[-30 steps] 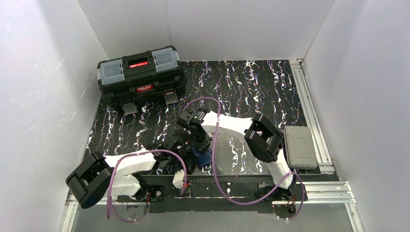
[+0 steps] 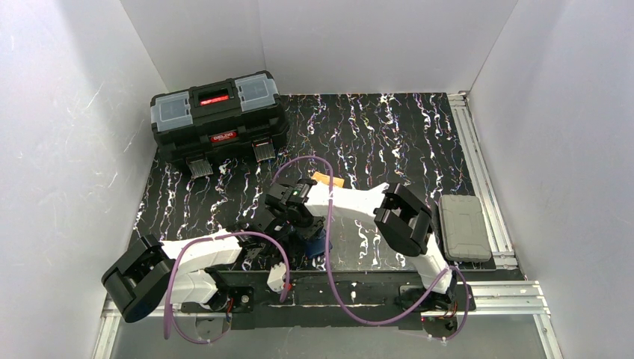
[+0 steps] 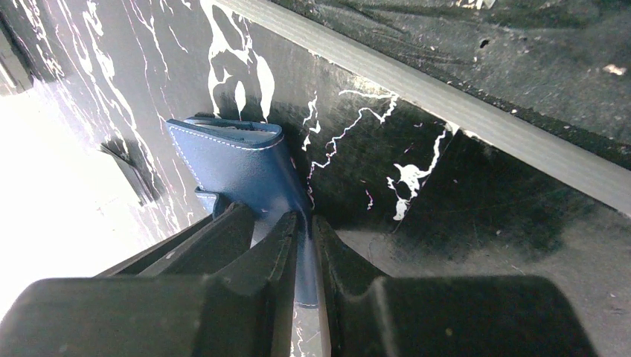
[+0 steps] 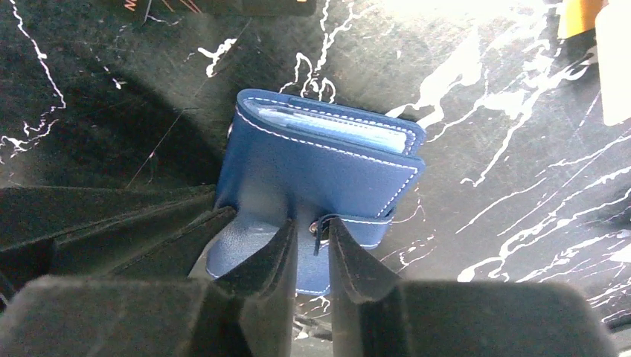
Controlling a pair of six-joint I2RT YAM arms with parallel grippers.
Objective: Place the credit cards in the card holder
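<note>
A blue stitched card holder (image 4: 320,171) lies on the dark marbled table, its open edge showing pale layers inside. In the left wrist view, my left gripper is shut on one side of the holder (image 3: 238,167). My right gripper is over the holder's strap and snap, its fingers slightly apart. The strap (image 4: 357,218) runs up to these fingertips; whether it is pinched is unclear. From above, both grippers mostly cover the holder (image 2: 318,245). An orange flat piece (image 2: 327,179), possibly a card, lies behind the right arm.
A black toolbox (image 2: 220,120) stands at the back left, and a grey case (image 2: 465,228) at the right edge. Beside the orange piece (image 4: 579,16) is a white piece (image 4: 616,71). The table's back right is clear.
My right arm has shifted slightly left, exposing the orange piece behind it. The left arm looks still.
</note>
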